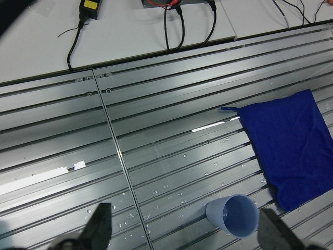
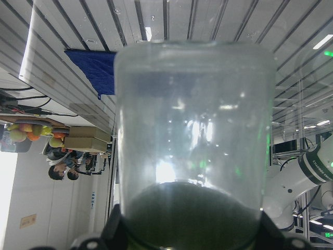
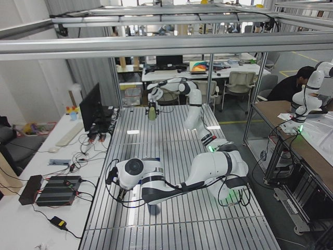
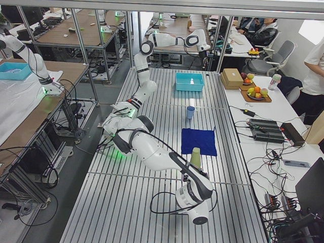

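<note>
A translucent greenish cup (image 2: 193, 135) fills the right wrist view, held in my right gripper; the camera right view shows it pale green (image 4: 195, 158) at the end of that arm. My left gripper is open and empty above the table. A blue cup (image 1: 231, 215) lies below it in the left wrist view and appears (image 4: 190, 112) in the camera right view, near a dark blue cloth (image 1: 289, 146).
A teal bin (image 4: 188, 86) is at one end of the slatted table (image 4: 126, 202). A side desk (image 4: 268, 111) holds fruit plates, boxes, electronics and cables. Bare slatted surface surrounds the cloth and blue cup.
</note>
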